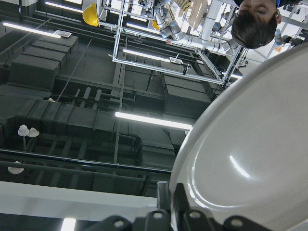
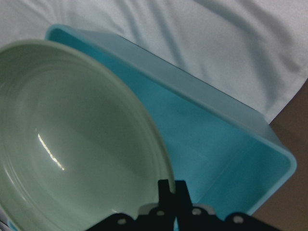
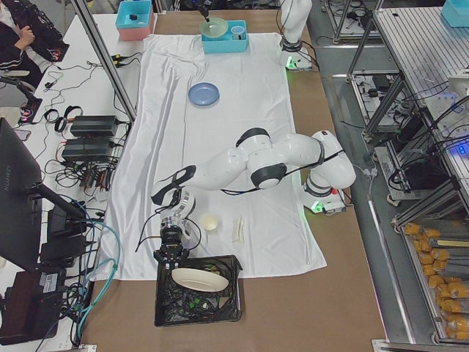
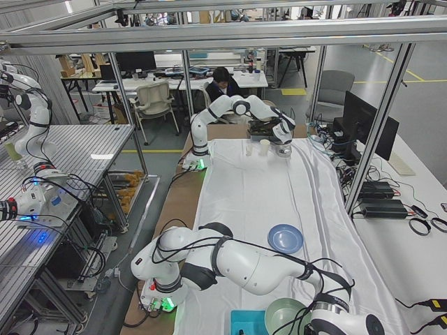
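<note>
My left gripper point(image 3: 174, 260) is shut on the rim of a white oval dish point(image 3: 200, 279), held over a black crate point(image 3: 198, 316) at the near end. In the left wrist view the dish point(image 1: 245, 144) is tipped, filling the right side. My right gripper is shut on the rim of a pale green plate point(image 2: 77, 134), held over a blue bin point(image 2: 207, 149) at the far end.
A blue plate point(image 3: 204, 94) lies on the white cloth point(image 3: 242, 81). A cream cup point(image 3: 209, 221) and a pale slim item point(image 3: 238, 230) lie near the crate. A small cup point(image 3: 237, 32) is in the blue bin.
</note>
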